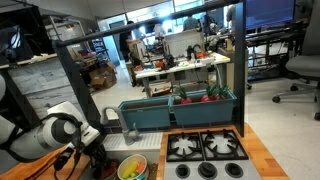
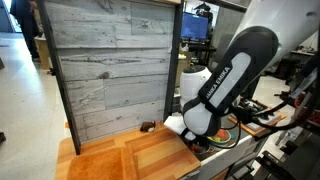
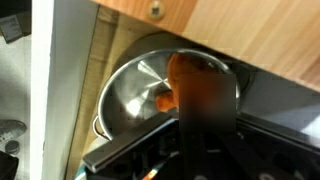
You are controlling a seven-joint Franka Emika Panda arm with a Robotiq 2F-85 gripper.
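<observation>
My gripper is shut and points down over a round metal pot (image 3: pixel 128 92). A brownish flat face shows at the fingertips; I cannot tell if it is the fingers themselves or something thin between them. Inside the pot lie an orange-red piece (image 3: pixel 182 68) and a smaller orange piece (image 3: pixel 165 102), partly hidden behind the fingertips. In the first exterior view, the dark gripper (image 1: pixel 103 166) is low at the sink side, left of a pale bowl (image 1: pixel 141 175). The arm (image 2: pixel 196 110) hides most of this area in the second exterior view.
To the right of the bowl is a stove top (image 1: pixel 206 146) with black burners and knobs. Behind stand a faucet (image 1: pixel 130 130) and a teal bin (image 1: pixel 204 113) with red items. An orange mat (image 2: pixel 95 160) lies on the wooden counter (image 2: pixel 160 155), much of which is clear.
</observation>
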